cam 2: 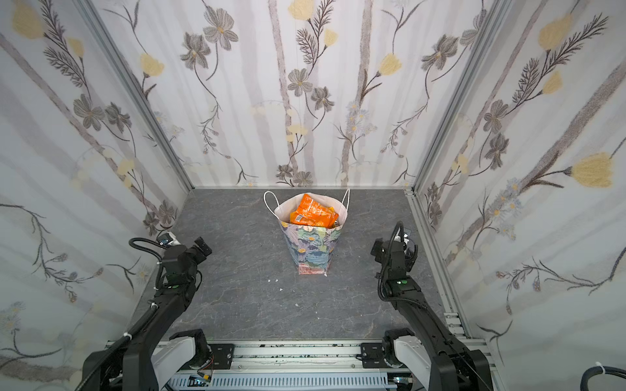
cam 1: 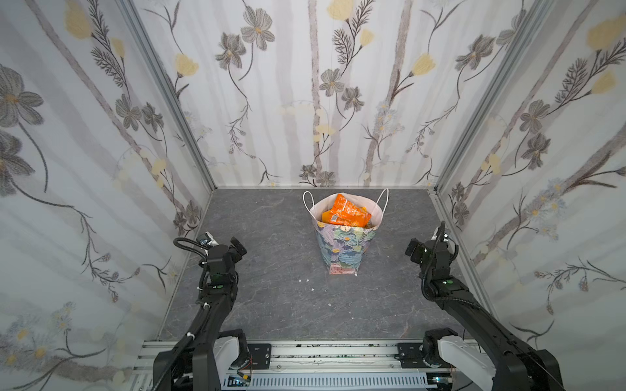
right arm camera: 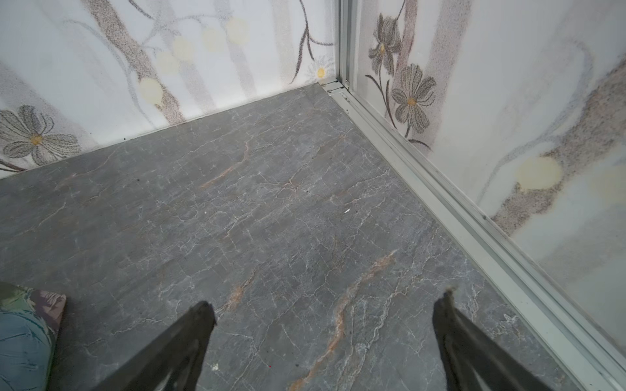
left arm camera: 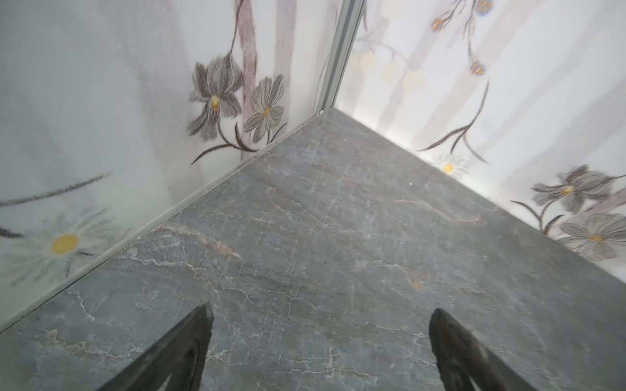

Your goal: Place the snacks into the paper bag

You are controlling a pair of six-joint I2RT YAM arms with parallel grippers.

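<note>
Upright in the middle of the floor stands the floral paper bag point(cam 1: 345, 246), its two white rope handles point(cam 1: 384, 200) sticking up from the rim. Orange snack packages point(cam 1: 347, 211) lie inside it, showing at the open mouth; what lies beneath them is hidden. My left gripper is well to the left of the bag, open and empty above bare floor. Out to the right, my right gripper is open too, with only floor between its fingers. A corner of the bag point(right arm camera: 29, 335) shows at the lower left of the right wrist view.
The grey marbled floor point(cam 1: 274, 286) is clear around the bag apart from small white scraps point(cam 1: 311, 289). Patterned walls point(cam 2: 313, 97) close in the back and both sides, and a metal rail point(right arm camera: 417, 163) runs along the right wall's foot.
</note>
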